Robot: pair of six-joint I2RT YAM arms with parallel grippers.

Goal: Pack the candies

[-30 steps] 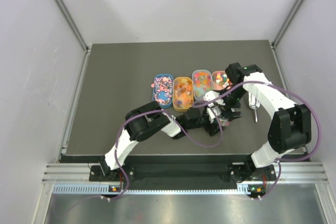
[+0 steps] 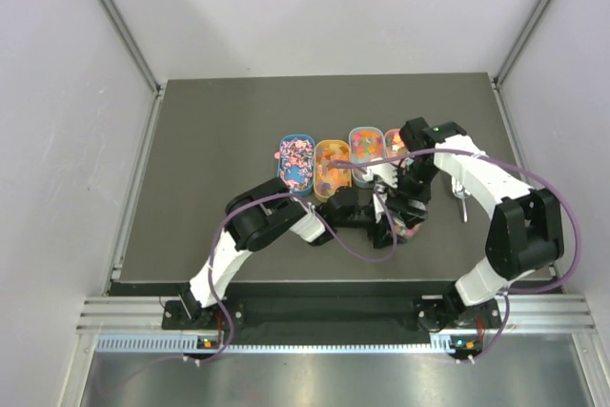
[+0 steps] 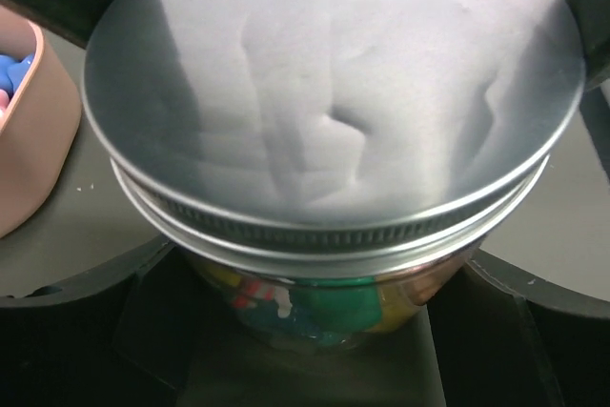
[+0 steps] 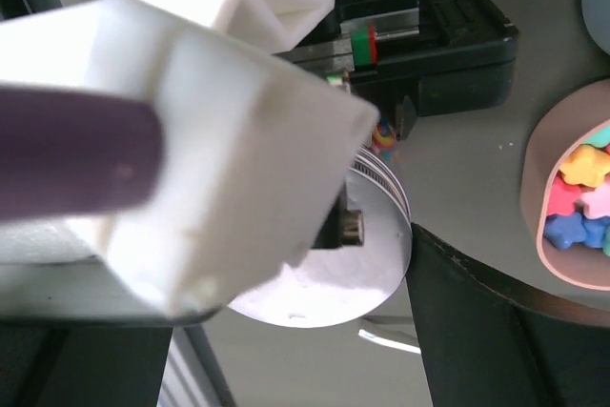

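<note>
A glass jar [image 2: 409,229] with colourful candies inside stands at the front right of the table. Its dented silver lid [image 3: 334,92] sits on the rim and fills most of the left wrist view. Low at the jar's glass is my left gripper [image 2: 388,222], a finger on either side; whether they press on it I cannot tell. From above, my right gripper [image 2: 411,209] is open around the lid, its dark fingers [image 4: 496,331] spread wide. A blurred white part with a purple cable covers some of the lid [image 4: 372,269] in the right wrist view.
Behind the jar stand a blue tray [image 2: 279,167], a yellow tray [image 2: 316,173] and a grey-rimmed tray [image 2: 351,145] of candies. A pink tray [image 4: 537,178] stands beside them. A metal utensil [image 2: 461,195] lies at right. The table's far left is free.
The right arm has come slightly inward, its gripper further left over the jar. The left arm has hardly moved.
</note>
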